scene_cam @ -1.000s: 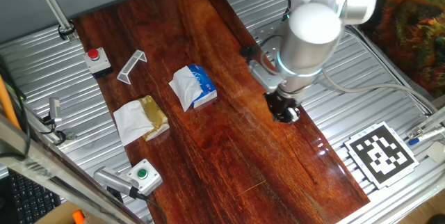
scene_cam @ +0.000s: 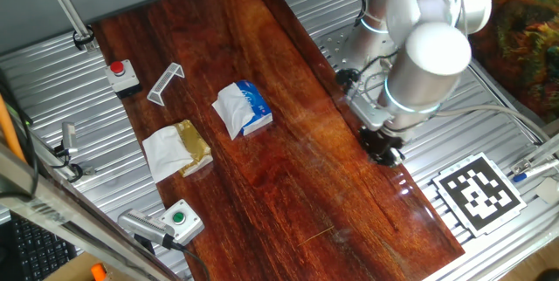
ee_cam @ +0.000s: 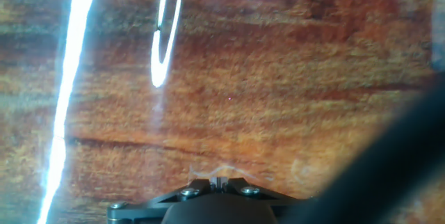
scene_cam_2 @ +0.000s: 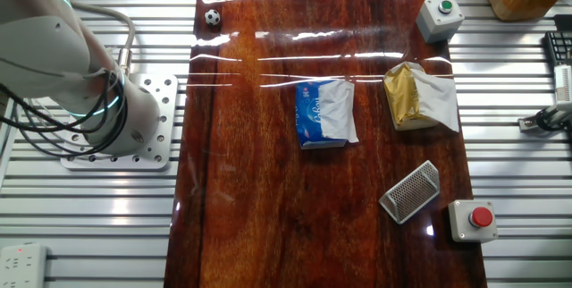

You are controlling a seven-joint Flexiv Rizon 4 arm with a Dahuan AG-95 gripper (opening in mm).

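My gripper [scene_cam: 384,152] hangs at the robot-side edge of the dark wooden table. In the wrist view its fingertips [ee_cam: 201,184] meet at the bottom middle, shut, with nothing visible between them and bare wood beyond. A blue tissue pack [scene_cam: 255,106] with white paper [scene_cam_2: 338,109] lies mid-table, well away from the gripper. Farther toward the opposite edge lies a gold tissue pack [scene_cam: 194,144], also with white paper. A small black-and-white ball [scene_cam_2: 213,17] rests near the robot-side edge in exterior view 2; I cannot make it out in exterior view 1.
A white perforated bracket [scene_cam_2: 411,191], a red button box [scene_cam_2: 473,221] and a green button box [scene_cam_2: 440,18] line the far edge. A black-and-white marker board [scene_cam: 479,194] lies beside the table. The table between the gripper and the packs is clear.
The arm and gripper have moved right and slightly down in exterior view 1, toward the table's robot-side edge. Both packs, the bracket and the button boxes stay where they were.
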